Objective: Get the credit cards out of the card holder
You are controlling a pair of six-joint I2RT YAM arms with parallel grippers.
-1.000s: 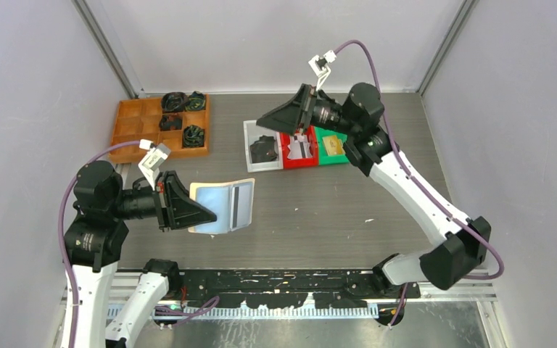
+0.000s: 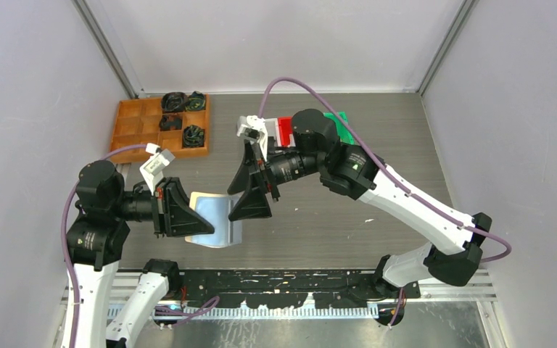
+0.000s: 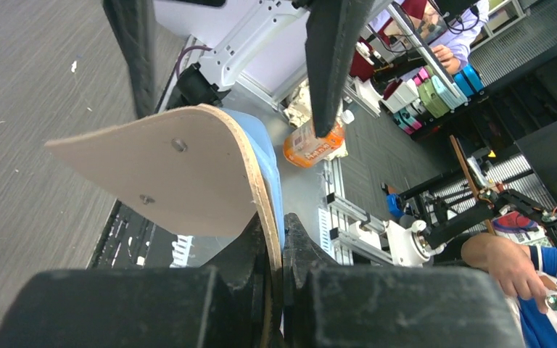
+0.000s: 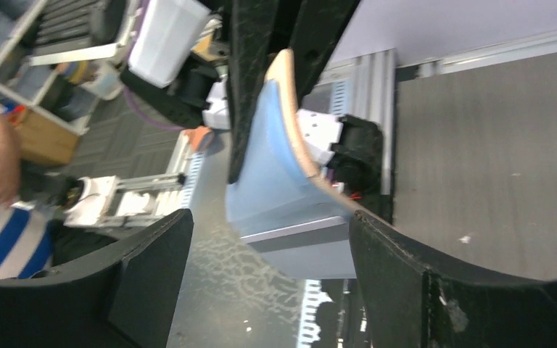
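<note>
My left gripper [image 2: 211, 228] is shut on the card holder [image 2: 217, 209], light blue inside and tan outside, held open above the table. Two snaps dot its tan back [image 3: 163, 163] in the left wrist view. The right gripper stands open, its fingers [image 4: 145, 257] at either side of the holder's right-hand panel. On that panel a grey face [image 4: 312, 254] shows below a dark strip; whether it is a card or pocket I cannot tell. From above, the right gripper's dark fingers [image 2: 250, 209] cover part of this panel.
Behind the right arm, the red tray [image 2: 285, 130] and green tray [image 2: 343, 129] are partly hidden, as is a white tray beside them. A wooden organizer [image 2: 128, 130] holding several dark bundles sits back left. Front right table is clear.
From above the trays, my right gripper has come down left and forward to the holder. The holder's right side now bends toward the front. My left arm has barely moved.
</note>
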